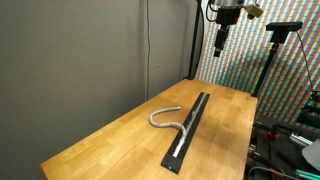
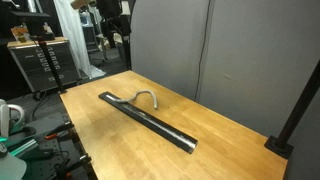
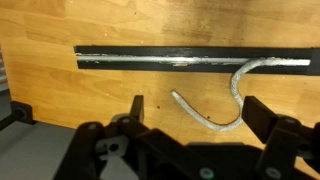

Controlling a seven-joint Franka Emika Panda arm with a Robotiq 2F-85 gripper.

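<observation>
A grey, flexible cord (image 3: pixel 207 122) lies in a loose hook-shaped curve on the wooden table. One end rests over the long black strip (image 3: pixel 110 50), near its right end in the wrist view; the other end lies free on the wood. A pale, shiny line runs along the middle of the strip. In exterior view 1 the cord (image 1: pixel 166 124) curves off the strip's left side. High above the table, toward its far end, hangs my gripper (image 1: pixel 218 51). Its fingers stand wide apart in the wrist view, so the gripper is open and clear of the cord.
The wooden table (image 2: pixel 227 148) is bare around the strip and cord. A grey partition (image 1: pixel 75 70) runs along one long side. A black post (image 2: pixel 296 105) rises at a table corner.
</observation>
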